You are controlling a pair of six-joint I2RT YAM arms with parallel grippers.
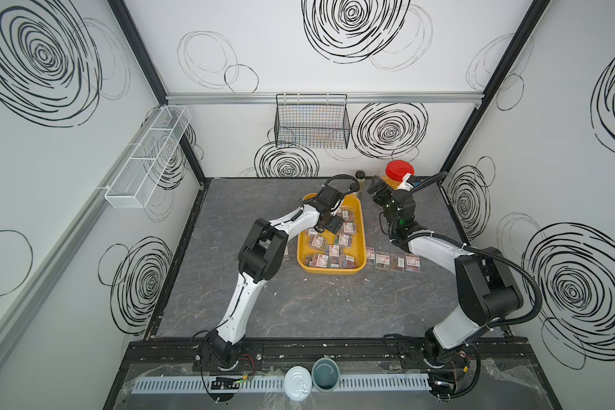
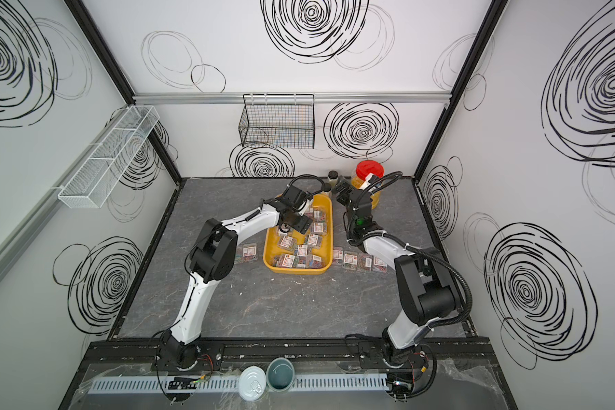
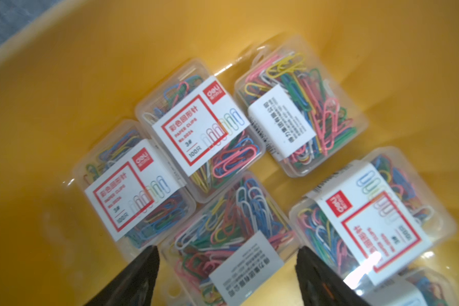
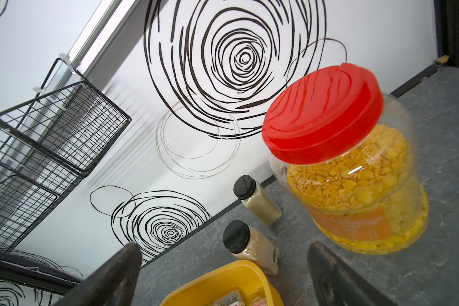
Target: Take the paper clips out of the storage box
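Note:
Several clear packs of coloured paper clips [image 3: 201, 130] lie in the yellow storage box [image 1: 362, 235]. Over the far part of that box is my left gripper. Its fingers [image 3: 132, 280] stand apart, and between them, lower down, a pack [image 3: 229, 239] lies with its plain text label up. Contact between the fingers and that pack cannot be made out. My right gripper is open and empty, to the right of the box and near the red-lidded jar.
A row of packs [image 2: 350, 259] sits on the table right of the box, others [image 2: 249, 253] left of it. The red-lidded jar [image 4: 341, 168] and two black-capped bottles [image 4: 252, 244] stand at the back. The front table is clear.

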